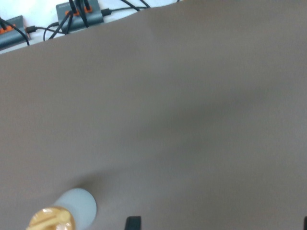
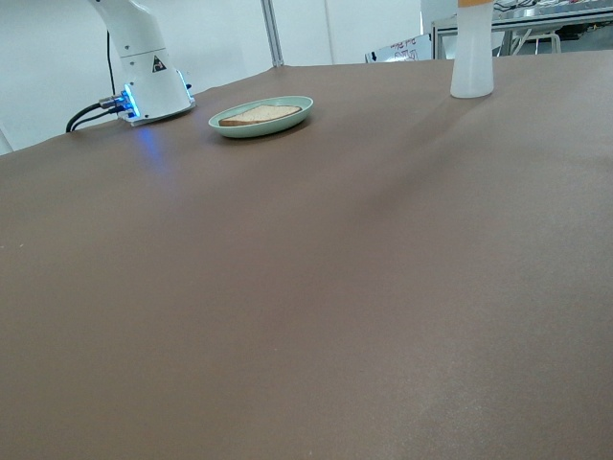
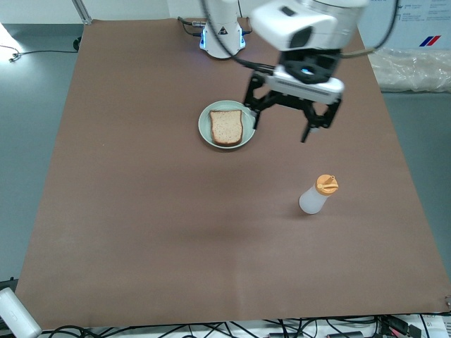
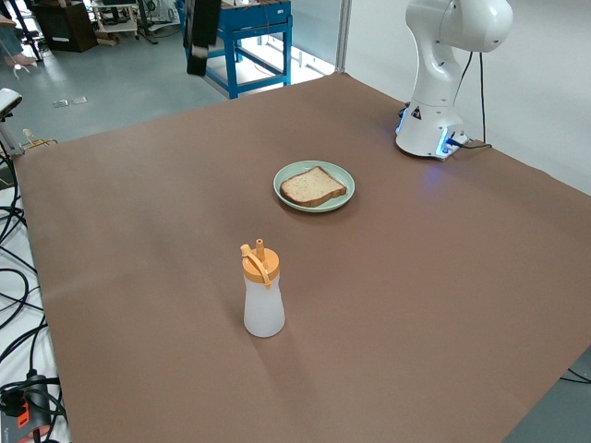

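A slice of bread [image 3: 226, 127] lies on a pale green plate [image 3: 204, 127] in the middle-back of the brown table. A squeeze bottle [image 3: 314, 197] with an orange cap stands upright front-right of it, also low left in the wrist view [image 1: 72, 211]. My gripper [image 3: 280, 130] hangs raised, right of the plate and behind the bottle. It is open, with fingertips wide apart and nothing visible between them.
The brown table [image 3: 162, 225] is otherwise clear. The arm's white base [image 4: 427, 129] sits at the back edge. Cables and power strips [image 1: 79, 17] lie beyond the edge opposite it.
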